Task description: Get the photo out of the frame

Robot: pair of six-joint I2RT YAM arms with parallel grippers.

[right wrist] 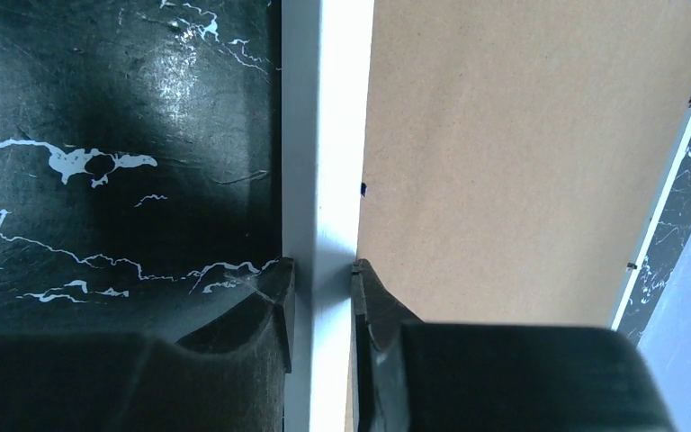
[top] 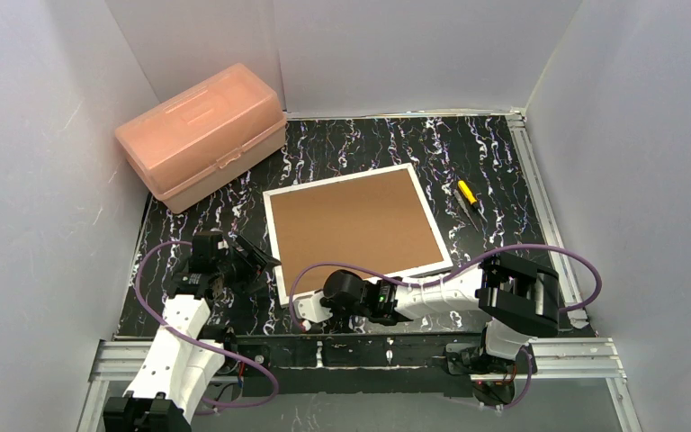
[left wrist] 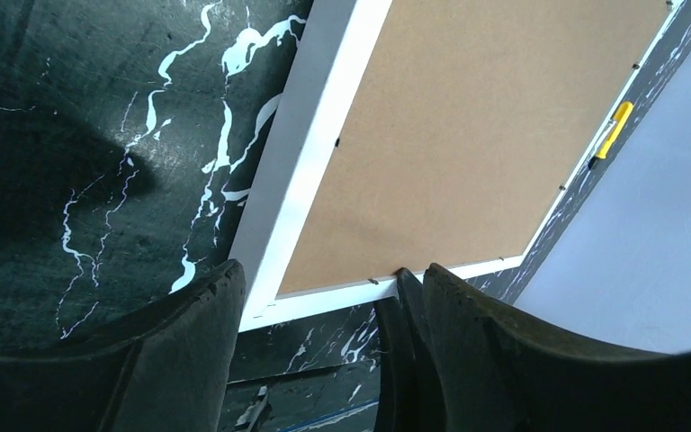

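The picture frame lies back up, its white border (top: 418, 198) around a brown backing board (top: 355, 220) with small clips. My left gripper (top: 270, 261) is at the frame's lower left; in the left wrist view its fingers (left wrist: 198, 324) stand apart near that corner, nothing visible held. My right gripper has its fingertips on either side of the frame's near bar (right wrist: 337, 135); in the top view the right arm covers that edge. The photo is not visible.
A yellow-handled screwdriver (top: 466, 193) and a thin metal tool (top: 463, 207) lie right of the frame. A pink closed box (top: 200, 135) stands at back left. Bare marble table surrounds the frame; walls enclose three sides.
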